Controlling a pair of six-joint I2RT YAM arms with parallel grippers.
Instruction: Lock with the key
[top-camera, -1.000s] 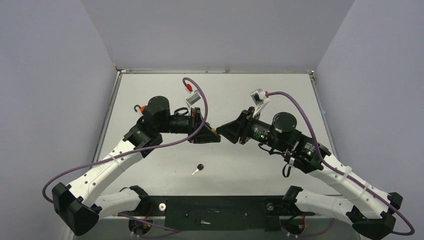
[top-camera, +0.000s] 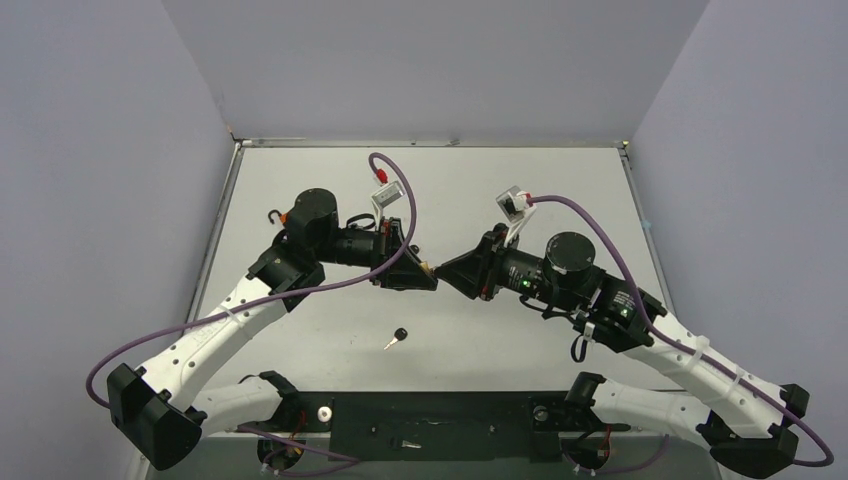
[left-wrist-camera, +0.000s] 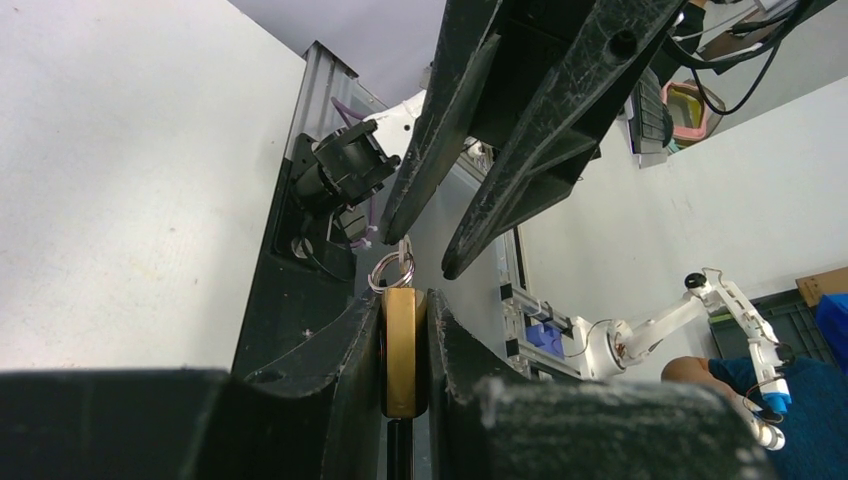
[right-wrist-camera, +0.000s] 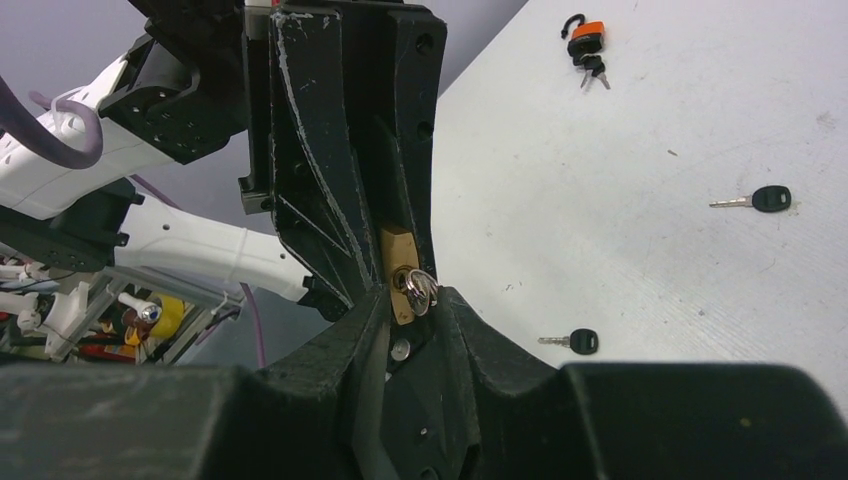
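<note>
In the left wrist view a small brass padlock (left-wrist-camera: 401, 350) stands upright, with my left gripper shut on it. From its end sticks a small metal piece, seemingly a key, carrying a split ring (left-wrist-camera: 378, 275). Just beyond this, my right gripper has its fingertips spread, one on each side of the metal piece's tip, apparently not clamping it. The right wrist view shows the padlock's brass face (right-wrist-camera: 398, 245) between the left fingers and the ring (right-wrist-camera: 421, 291) close to the right fingertips. Whether the ring touches them I cannot tell.
Two loose black-headed keys, one nearer (right-wrist-camera: 583, 341) and one farther (right-wrist-camera: 771, 199), lie flat on the white table (right-wrist-camera: 640, 260). An orange padlock (right-wrist-camera: 587, 38) with keys rests at the far left side. Most of the tabletop is bare.
Over the last second my right gripper has shifted slightly, its wrist tilting a little. The left gripper with the padlock has moved only slightly, and the loose keys have stayed put.
</note>
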